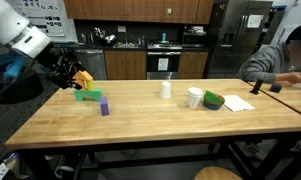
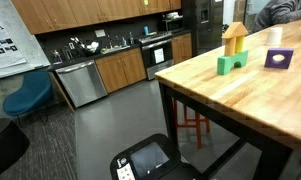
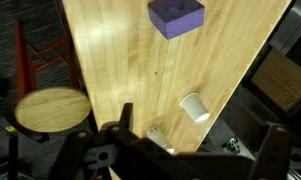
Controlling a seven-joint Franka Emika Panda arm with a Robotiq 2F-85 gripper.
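Note:
A green block [image 2: 232, 63] rests on the wooden table, with a yellow block [image 2: 235, 45] on it and an orange triangular piece [image 2: 235, 30] at the top. To one side, apart from this stack, stands a purple block [image 1: 104, 106], with a recess facing up in the wrist view [image 3: 176, 14]. My gripper [image 1: 72, 80] hovers at the table's left end, beside the stack in exterior view 1. Its fingers [image 3: 118, 135] are wide apart in the wrist view, and the space between them holds nothing. The stack is out of the wrist view.
Two white cups [image 1: 165, 89] [image 1: 194, 97], a bowl [image 1: 213, 100] with green and red contents and a white paper [image 1: 235, 103] occupy the table's farther part. A person [image 1: 285, 60] is at the right. Bare tabletop [image 1: 140, 115] lies between the purple block and the cups.

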